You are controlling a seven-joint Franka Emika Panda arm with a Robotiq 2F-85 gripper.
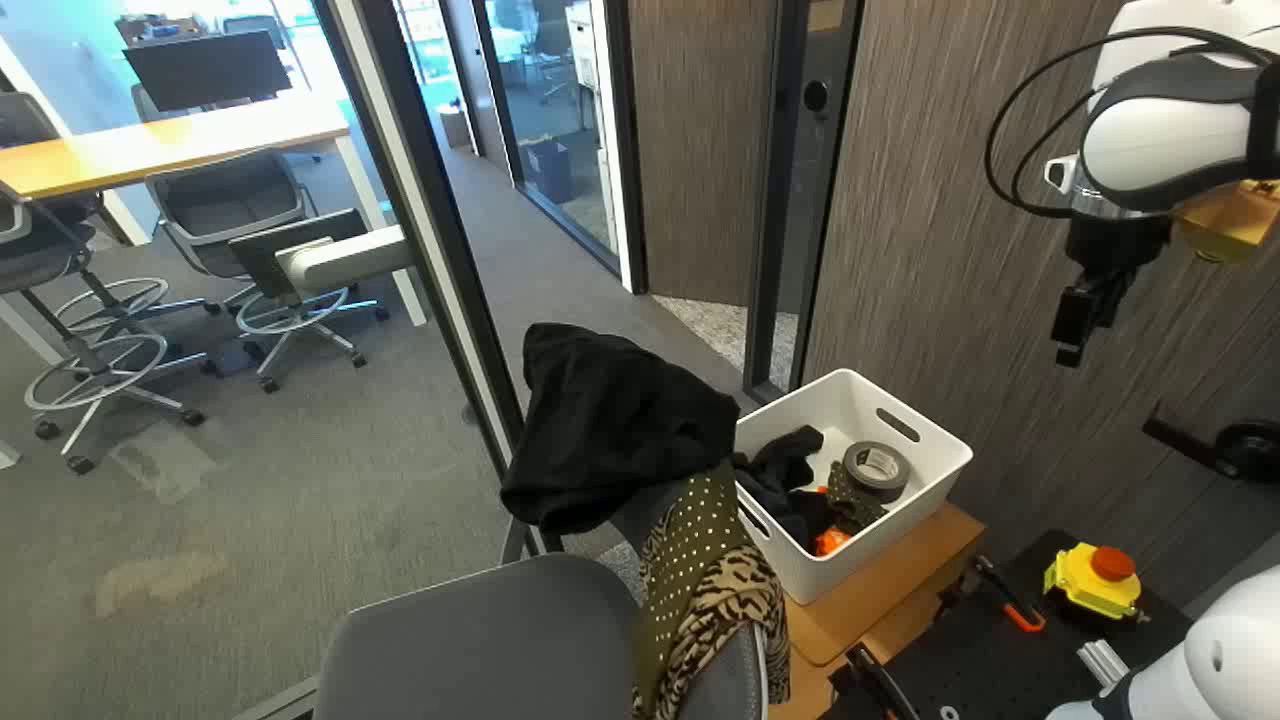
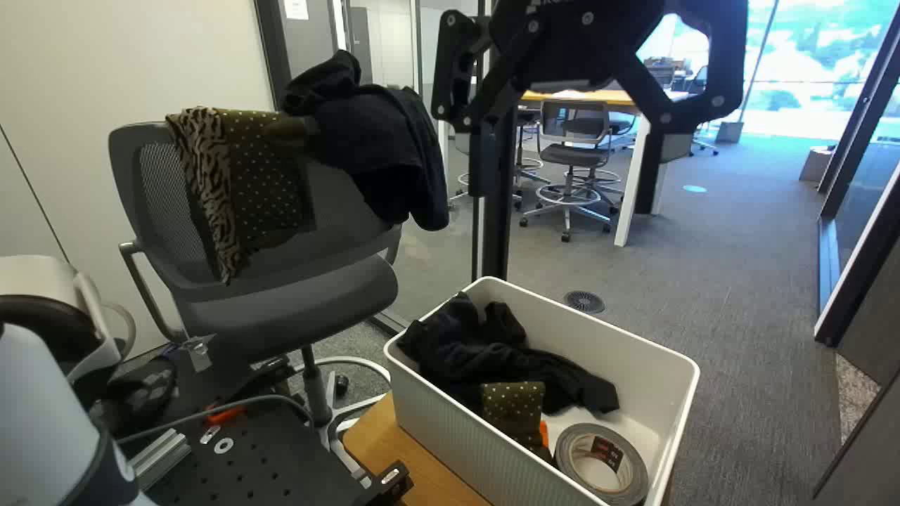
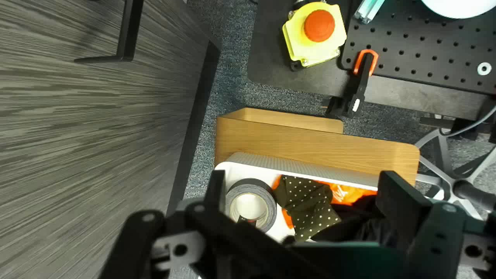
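Observation:
High above the white bin (image 1: 948,462) my gripper stands open, nothing between its fingers. In exterior view 2 the gripper (image 2: 563,164) shows its two fingers wide apart. Inside the bin lie black cloth (image 2: 472,350), an olive dotted cloth (image 3: 307,204), something orange (image 3: 346,193) and a roll of grey tape (image 2: 603,464). Over the chair's backrest hang a black garment (image 1: 624,420) and an olive dotted scarf with an animal-print part (image 1: 696,552). In the wrist view my own fingers hide part of the bin.
The bin rests on a wooden stand (image 3: 302,144). A grey chair (image 1: 480,642) stands beside it. Near the robot base, a black table (image 3: 297,81) carries a yellow box with a red button (image 3: 319,25) and an orange-tipped clamp (image 3: 362,74). A wood-grain wall (image 1: 948,264) rises behind the bin.

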